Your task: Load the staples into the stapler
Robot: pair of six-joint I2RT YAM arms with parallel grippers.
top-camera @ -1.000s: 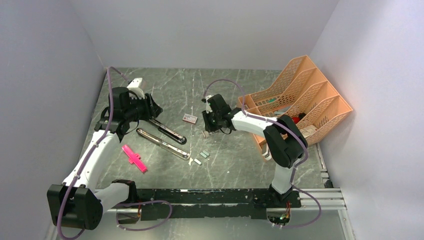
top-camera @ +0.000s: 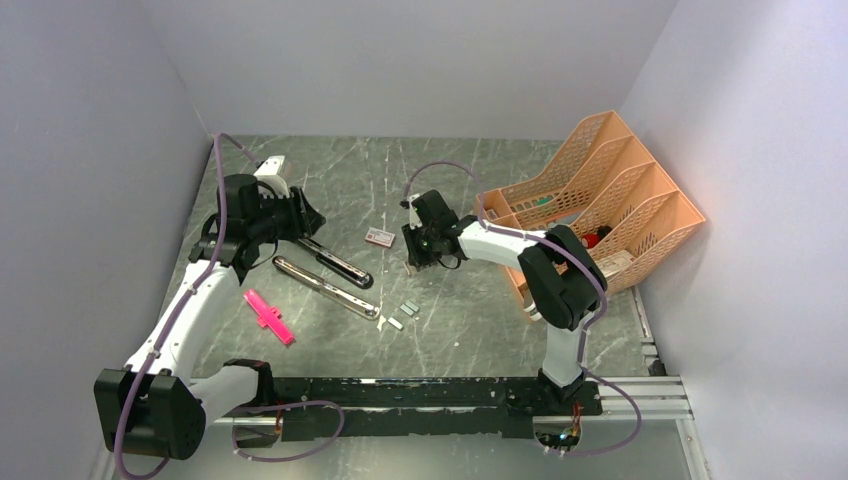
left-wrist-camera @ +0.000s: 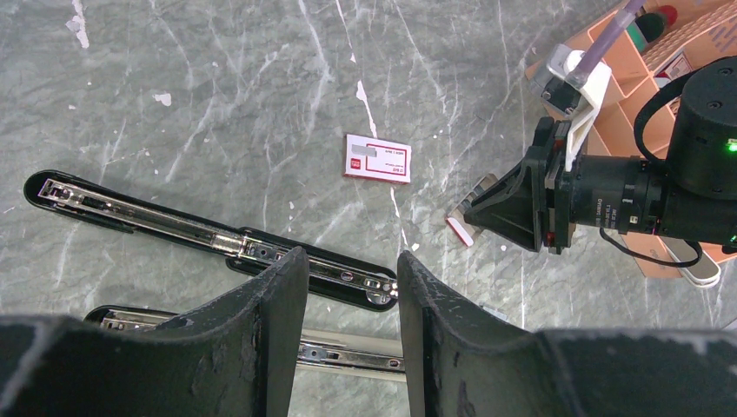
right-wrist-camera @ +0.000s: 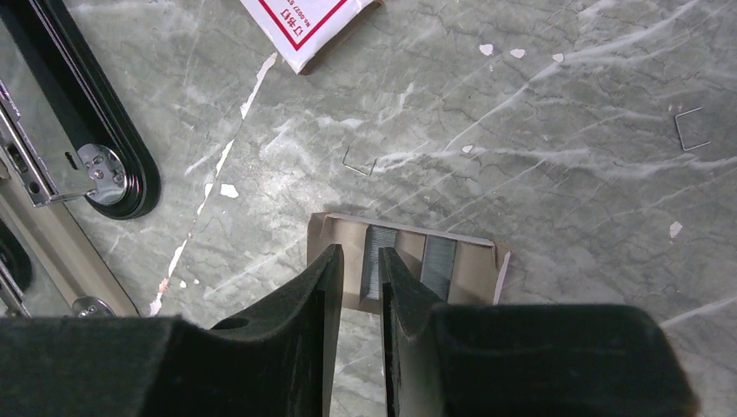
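Note:
An open staple box [right-wrist-camera: 469, 271] with grey staple strips [right-wrist-camera: 438, 265] inside lies on the table below my right gripper. The right fingers stand slightly apart over the box, with a narrow gap and nothing clearly held. A black stapler [left-wrist-camera: 156, 219] lies opened out on the table, and a second, beige one [top-camera: 327, 288] lies alongside it. At the black stapler's far end, my left gripper hovers with its fingers apart and empty. A closed white-and-red staple box [left-wrist-camera: 377, 160] sits between the two arms.
Several loose staple strips [top-camera: 410, 308] lie near the beige stapler's front end. A pink tool [top-camera: 268, 318] rests at the left. An orange organiser [top-camera: 640, 205] fills the right side. Single bent staples [right-wrist-camera: 693, 130] are scattered near the open box.
Over the last second my right gripper has shifted slightly left above the open staple box. The left arm and the staplers look unmoved.

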